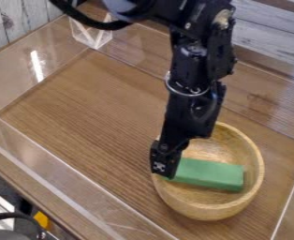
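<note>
My black gripper (184, 152) reaches down from the top centre to the left half of a light wooden bowl (202, 202), its fingers open. The lower finger sits at the bowl's left rim, just beside the left end of a green block (213, 173) lying inside. Whether it touches the block I cannot tell.
The wooden table (75, 122) is clear to the left. A clear plastic container (92, 30) stands at the back left. White walls border the back, and a transparent edge runs along the lower left, with dark and yellow items beyond it.
</note>
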